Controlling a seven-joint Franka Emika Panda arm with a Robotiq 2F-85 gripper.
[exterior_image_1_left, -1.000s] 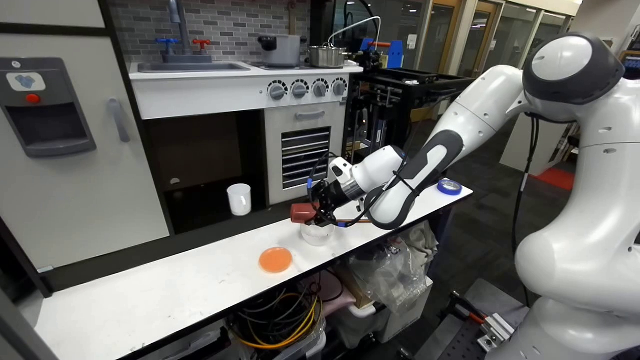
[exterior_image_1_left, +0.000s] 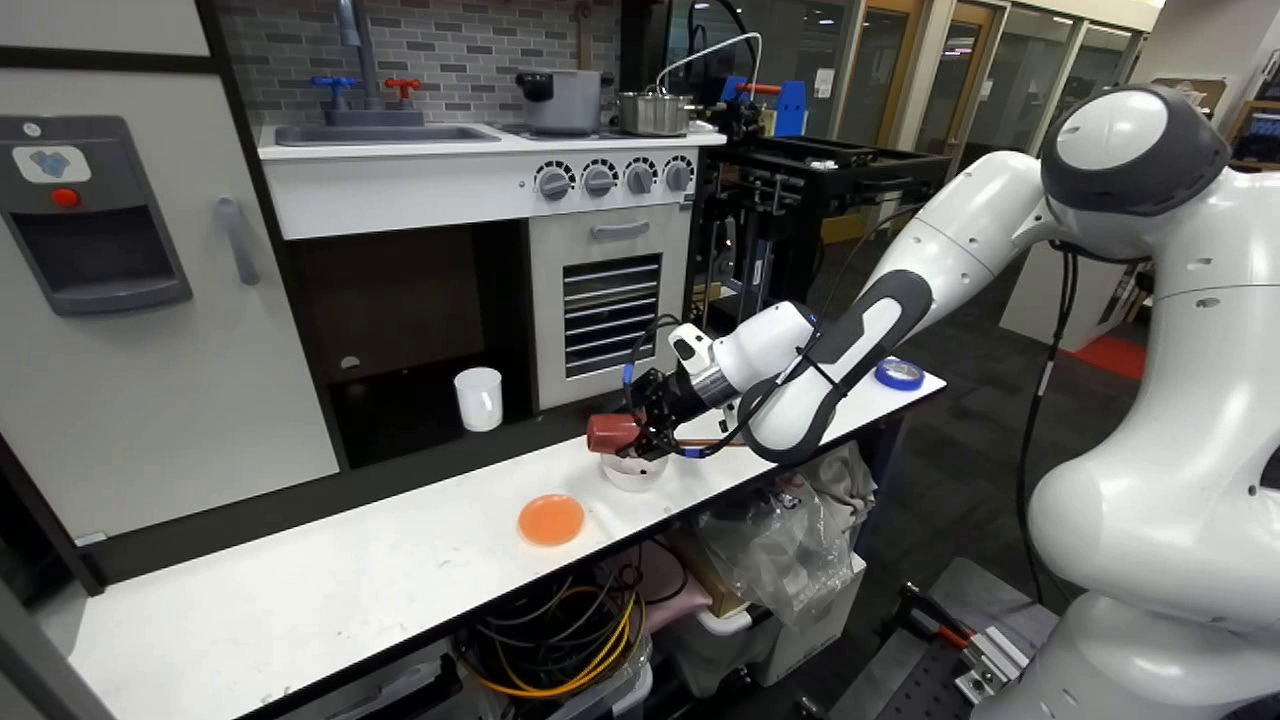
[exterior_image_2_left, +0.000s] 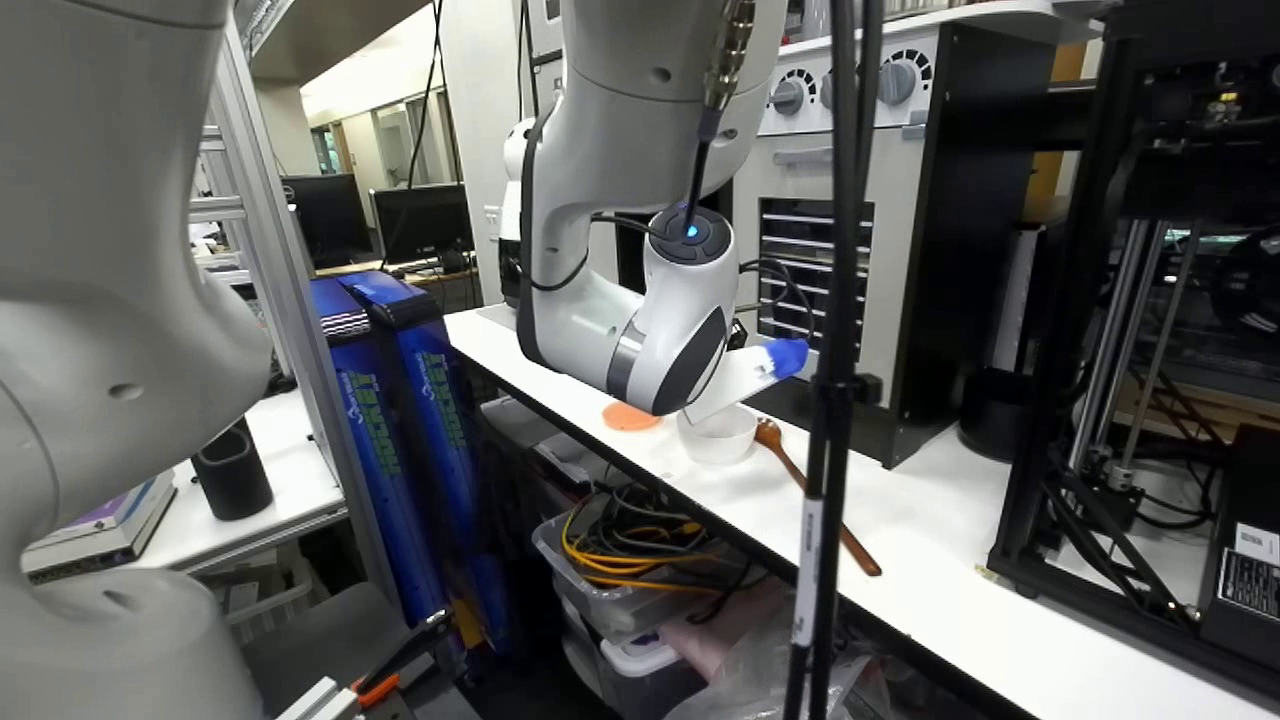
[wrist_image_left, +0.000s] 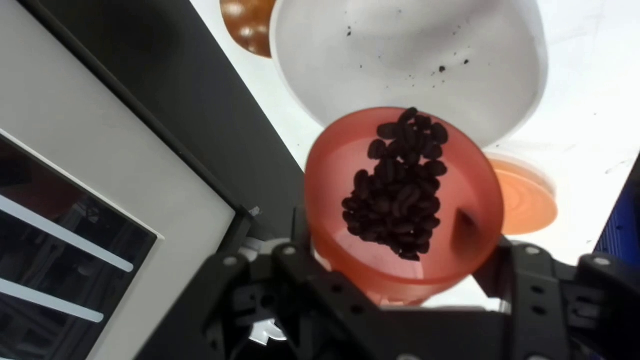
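Note:
In the wrist view a red cup (wrist_image_left: 336, 180) is held between the dark fingers of my gripper, which is shut on it. A heap of dark coffee beans (wrist_image_left: 399, 192) lies inside the cup. Past the cup's rim shows a white bowl (wrist_image_left: 414, 66) with only a few dark crumbs in it. In exterior view 1 the red cup (exterior_image_1_left: 612, 433) lies tipped on its side in the gripper (exterior_image_1_left: 636, 434), just above the bowl (exterior_image_1_left: 635, 472). The arm hides the cup in exterior view 2.
An orange disc (exterior_image_1_left: 551, 520) lies on the white bench beside the bowl. Close to the bowl's other side rests a wooden spoon (exterior_image_2_left: 822, 494). A white cup (exterior_image_1_left: 479, 398) stands by the cabinet opening, and blue tape (exterior_image_1_left: 899, 373) sits at the bench's far end. The bench's left stretch is clear.
The gripper and the red cup have shifted slightly right and down in exterior view 1. The cup is still held sideways; bowl and disc have stayed put.

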